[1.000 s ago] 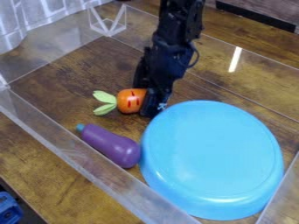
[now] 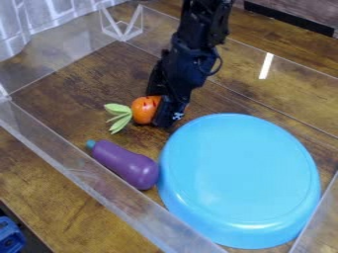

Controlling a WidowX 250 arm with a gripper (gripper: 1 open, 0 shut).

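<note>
A black robot gripper [image 2: 166, 104] reaches down from the top centre onto an orange toy carrot [image 2: 142, 111] with pale green leaves, its fingers around the carrot's right side. Whether the fingers are closed on it is hard to see. Below lies a purple toy eggplant [image 2: 123, 166], and at the lower right a large upturned blue bowl or lid [image 2: 238, 180].
Clear plastic walls border the wooden tray floor [image 2: 59, 79]. The floor is bare at the upper left and upper right. A small blue object [image 2: 7, 235] is outside at the lower left corner.
The gripper has shifted slightly, and the carrot's visible orange part looks a little different, with the leaves staying about in place. Eggplant and blue piece are unmoved.
</note>
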